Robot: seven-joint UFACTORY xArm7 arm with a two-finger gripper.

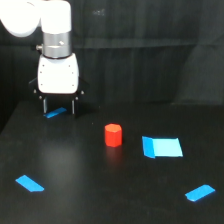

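Note:
A red block (pixel 113 135) stands on the black table near the middle of the view. My white arm reaches down at the back left. Its gripper (pixel 59 107) hangs there open, the two dark fingers apart and no object visible between them. The gripper is to the left of the red block and farther back, clear of it.
A pale blue square (pixel 167 147) with a darker blue strip along its left edge lies right of the block. Blue tape pieces mark the front left (pixel 29 184), the front right (pixel 200 192) and the back left (pixel 56 112). The dark table between them is otherwise bare, with a black curtain behind.

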